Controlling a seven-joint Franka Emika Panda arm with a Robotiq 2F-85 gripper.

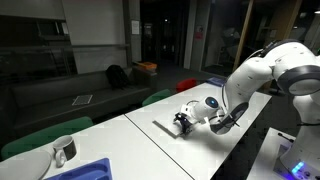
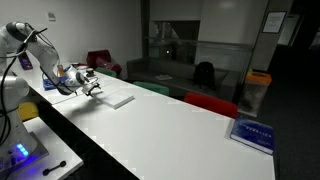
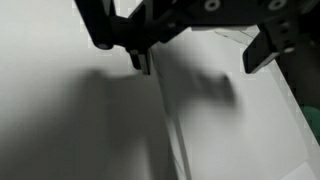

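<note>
A thin, flat grey slab (image 1: 166,130) lies on the white table in exterior view 1; it also shows as a pale flat slab (image 2: 118,102) in exterior view 2. My gripper (image 1: 181,125) is low, close to the slab's right side. From the wrist, my gripper is open, its dark fingers well apart. The left finger (image 3: 140,60) is over or against the grey surface (image 3: 90,130) near its edge, and the right one is above the slab. Whether either touches cannot be told. Nothing is held between them.
A grey mug (image 1: 65,149), a round white plate (image 1: 25,164) and a blue tray (image 1: 85,171) stand at the left in exterior view 1. A blue book lies at the table's far right in exterior view 2. Much of the white table is bare.
</note>
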